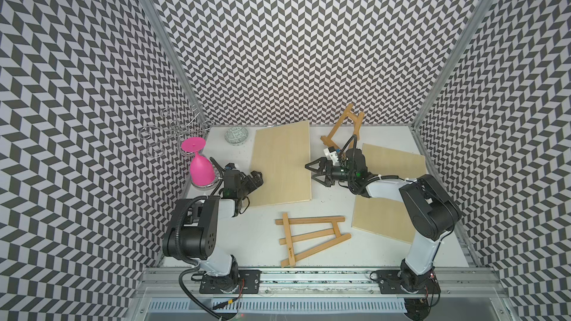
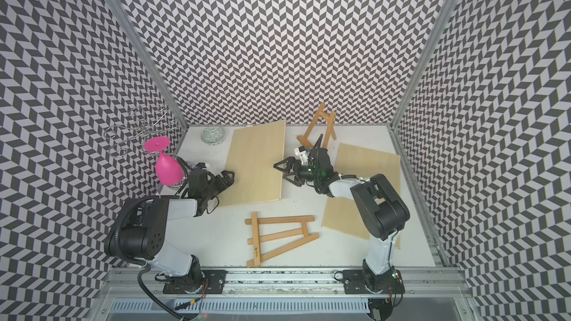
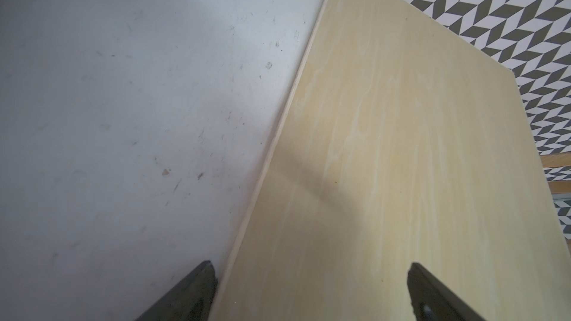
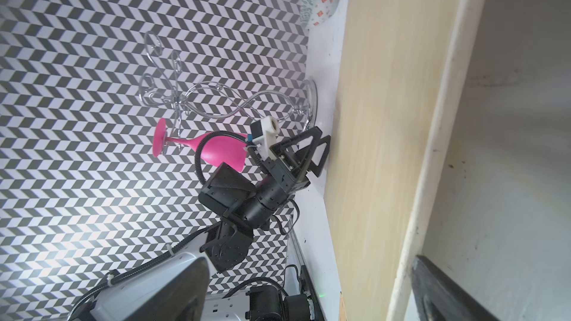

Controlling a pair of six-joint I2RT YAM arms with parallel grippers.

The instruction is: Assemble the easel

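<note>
A light plywood board (image 1: pixel 279 160) is tilted in the middle, its right edge raised off the table close to the right gripper. My left gripper (image 1: pixel 257 181) is open over its left part; in the left wrist view the fingertips straddle the board's edge region. My right gripper (image 1: pixel 315 172) stands open at the board's right edge, which runs between its fingertips in the right wrist view; whether it touches cannot be told. One wooden easel frame (image 1: pixel 309 234) lies at the front middle, another (image 1: pixel 343 124) at the back right.
A second board (image 1: pixel 386 220) lies on the right under my right arm. A pink goblet (image 1: pixel 201 170) on a wire stand is at the left, with a patterned round object (image 1: pixel 236 135) behind it. White table (image 1: pixel 238 237) shows bare at front left.
</note>
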